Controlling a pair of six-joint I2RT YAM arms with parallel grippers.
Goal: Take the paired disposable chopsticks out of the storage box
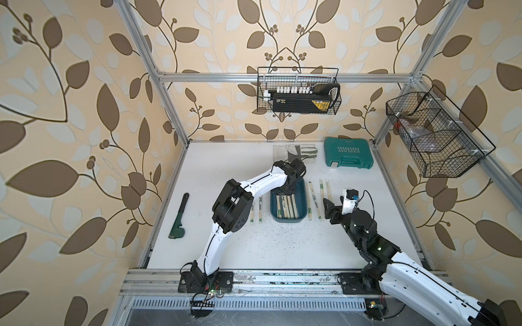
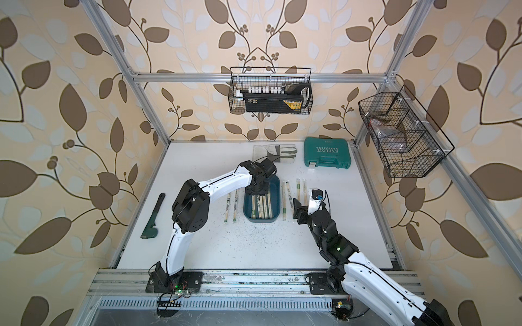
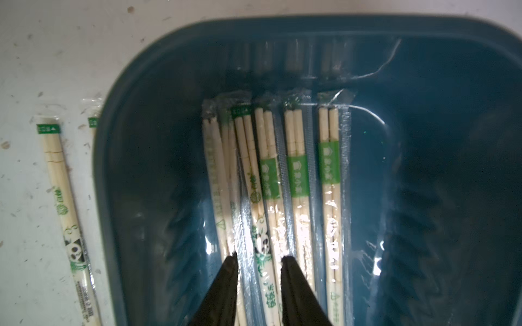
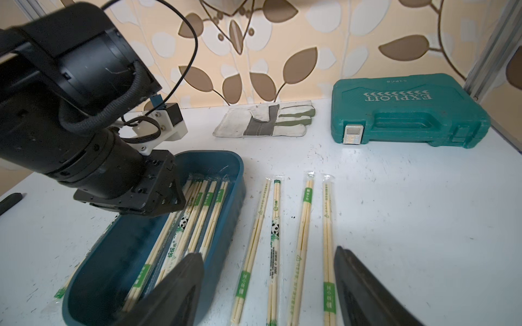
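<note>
The dark teal storage box [image 3: 424, 163] holds several paired wooden chopsticks [image 3: 330, 217] in clear wrappers, lying side by side lengthwise. My left gripper hangs over the box, its dark fingers part open above the middle chopsticks with nothing seen held. My right gripper is open at the right of the box, over the table. More wrapped pairs lie outside on the table: some left of the box [image 3: 65, 206], several right of it [image 4: 301, 244].
A work glove [image 4: 261, 122] lies behind the box, a green case [image 4: 407, 108] at the back right. A dark green wrench [image 1: 179, 217] lies at the far left. Wire baskets hang on the frame. The table's front middle is clear.
</note>
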